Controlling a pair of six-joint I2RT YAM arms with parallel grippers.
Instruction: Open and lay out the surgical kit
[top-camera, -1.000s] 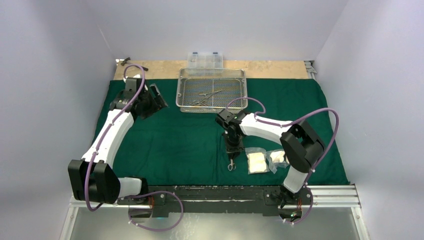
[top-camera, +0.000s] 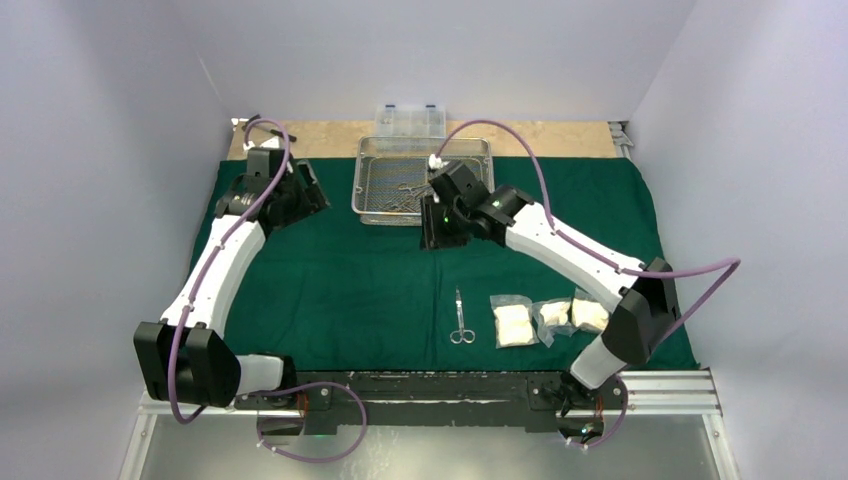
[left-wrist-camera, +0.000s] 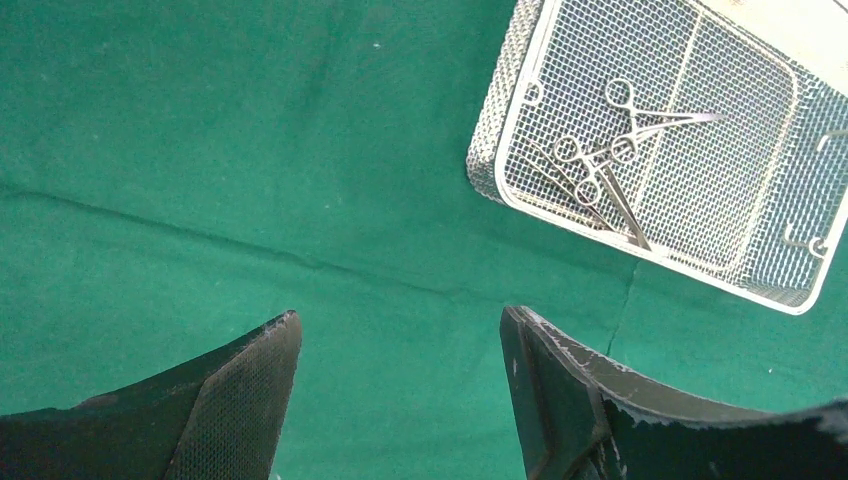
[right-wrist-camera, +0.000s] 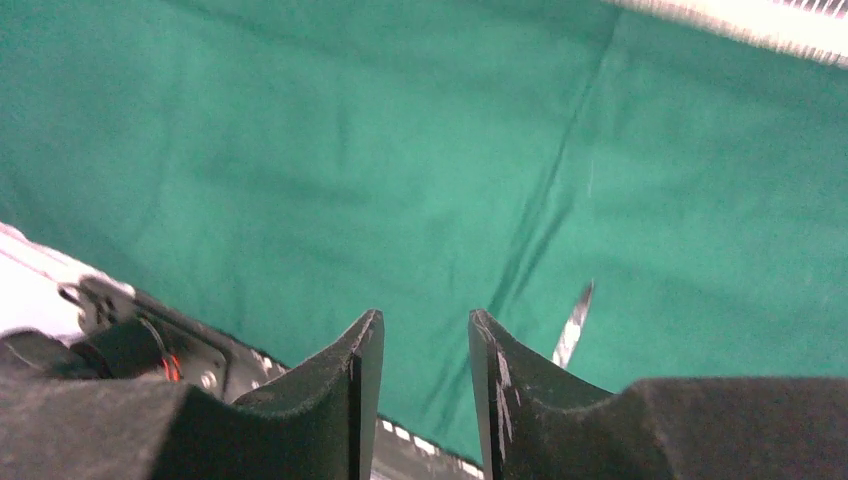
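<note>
A wire mesh tray (top-camera: 357, 185) stands at the back of the green drape. Inside it lie several metal instruments, among them scissor-handled clamps (left-wrist-camera: 633, 122), partly hidden from above by my right arm. One pair of scissors (top-camera: 461, 322) lies on the drape near the front, rings toward the front edge. Its tip (right-wrist-camera: 576, 318) shows in the right wrist view. My right gripper (top-camera: 430, 246) hovers just in front of the tray, fingers parted, holding nothing. Left of the tray, my left gripper (top-camera: 318, 192) is wide open and empty over bare drape.
Several packets of white gauze (top-camera: 514, 322) lie at the front right, right of the scissors. Behind the tray sits a clear plastic box (top-camera: 410, 121) on the wooden strip. The drape's left and middle front (top-camera: 340, 300) are bare except for the scissors.
My right gripper has lifted off the scissors and swung back toward the tray. The scissors, gripped or covered a second ago, now lie uncovered with rings spread. My left arm has barely moved.
</note>
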